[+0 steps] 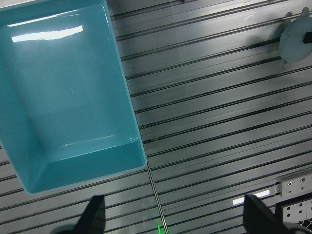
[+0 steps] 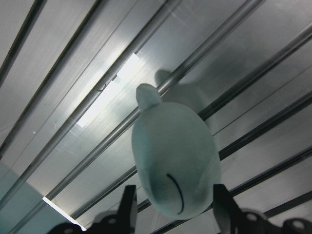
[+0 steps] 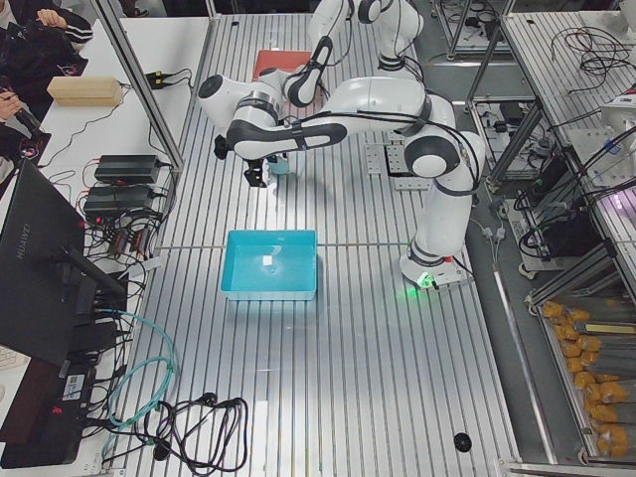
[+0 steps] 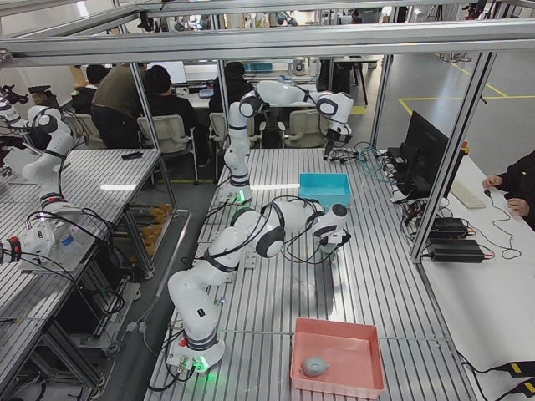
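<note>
A pale teal plush toy [image 2: 175, 156] with a small nub and a dark curved line lies on the slatted table, between the tips of my open right gripper, which is low over it. In the left wrist view the toy [image 1: 294, 41] is at the upper right, right of the blue bin [image 1: 73, 97]. My left gripper looks down from above the table beside that bin, fingers wide apart with nothing between them.
A pink bin [image 4: 338, 330] holding a grey rounded object [image 4: 314, 366] stands at the table's near end in the camera right view. A monitor [image 3: 40, 258] and cables line the table's edge. The slats around the blue bin are mostly clear.
</note>
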